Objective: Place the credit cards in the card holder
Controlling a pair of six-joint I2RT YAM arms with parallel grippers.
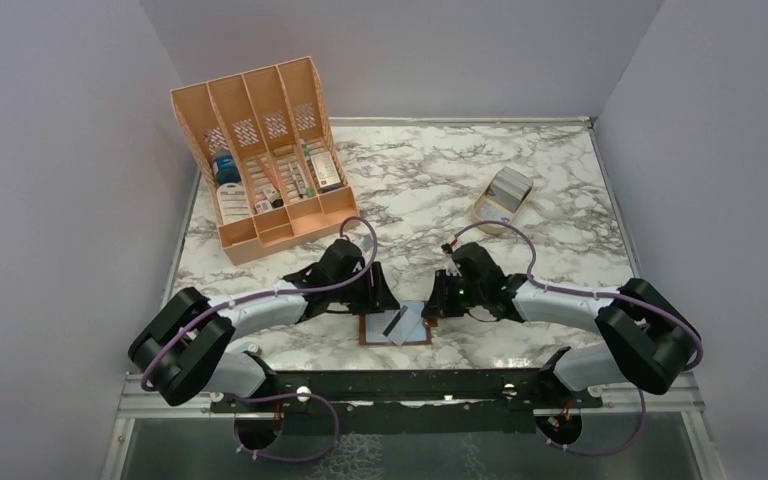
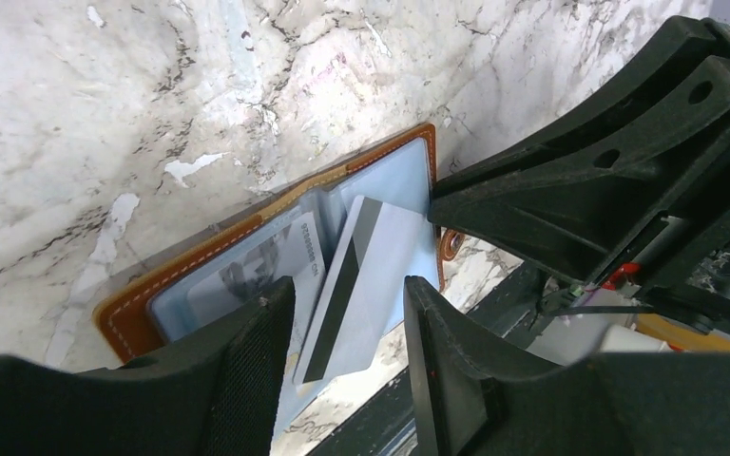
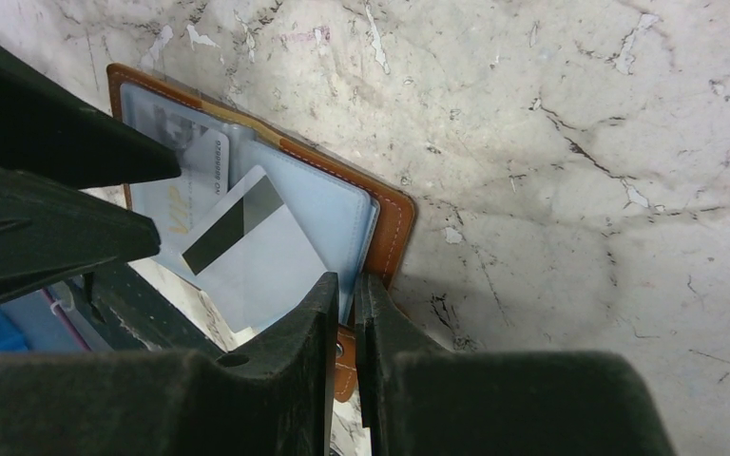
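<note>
The card holder, brown with pale clear sleeves, lies spread flat at the table's front. Across it, on top of the sleeves, a white card with a black stripe rests at a slant, its lower end past the holder's front edge. Above this card my left gripper stands open, fingers apart over its sides; contact is hard to tell. In the right wrist view, my right gripper is nearly shut at the holder's brown right edge, by the snap tab. Another card with a portrait sits in the left sleeve.
A tan sectioned organizer with bottles and boxes stands back left. A small tan box with grey cards is at the back right. Marble table between them is clear.
</note>
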